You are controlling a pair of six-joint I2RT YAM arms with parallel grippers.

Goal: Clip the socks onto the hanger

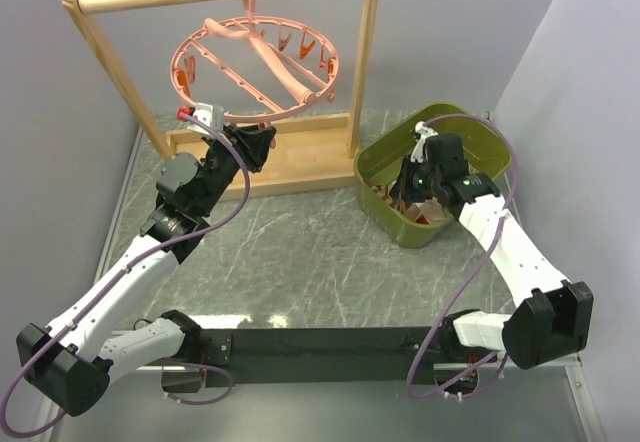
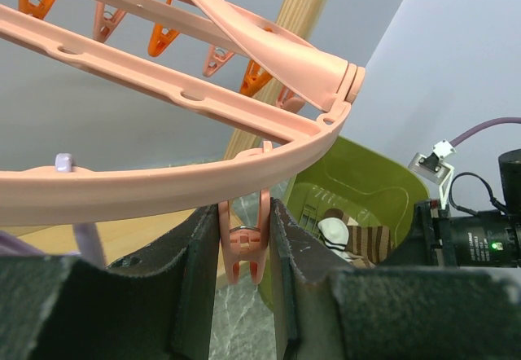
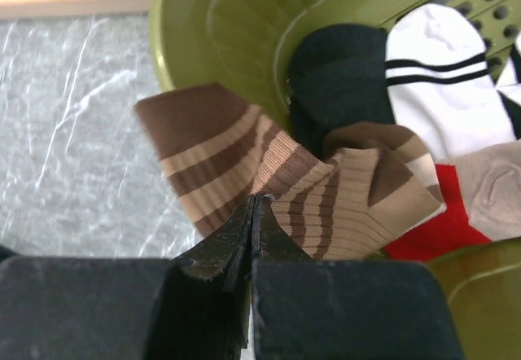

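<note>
A pink round clip hanger hangs from the wooden rack. My left gripper is shut on a pink clip hanging from its rim. My right gripper is shut over the green basket, its tips at a brown striped sock; how much fabric is between them is unclear. Also in the basket are a black sock, a white sock with black stripes, and red and beige fabric.
The wooden rack base stands left of the basket. The grey marble floor in front is clear. Pale walls close in at the sides.
</note>
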